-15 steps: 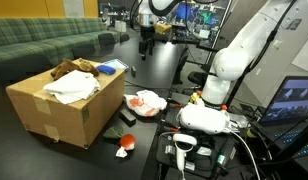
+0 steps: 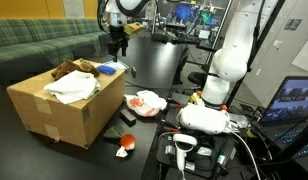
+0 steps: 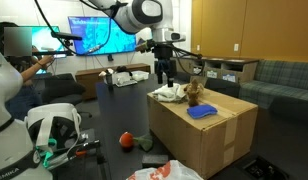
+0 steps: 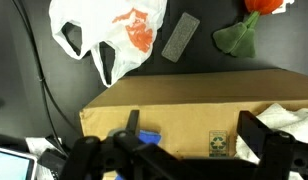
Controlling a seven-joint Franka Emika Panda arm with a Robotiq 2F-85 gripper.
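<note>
My gripper is open in the wrist view, its two fingers apart with nothing held between them. It hangs above a cardboard box [image 2: 54, 116]. On the box top lie a blue item [image 3: 197, 109], a crumpled white cloth [image 2: 72, 87] and a brown soft-looking thing [image 3: 195, 91]. The blue item shows only partly in the wrist view, hidden behind the gripper's body, and the white cloth shows by the right finger. In exterior view 1 the gripper is high over the far end of the box, clear of everything on it.
On the dark table beside the box lie a white plastic bag with red print [image 4: 119, 38], a grey-black block [image 4: 181, 37] and a red-and-green item [image 4: 237, 35]. A monitor [image 2: 288, 112] and cables stand near the arm's base.
In exterior view 1 my gripper has moved left, from over the open table to above the box's far end. The objects on the box and table have stayed put.
</note>
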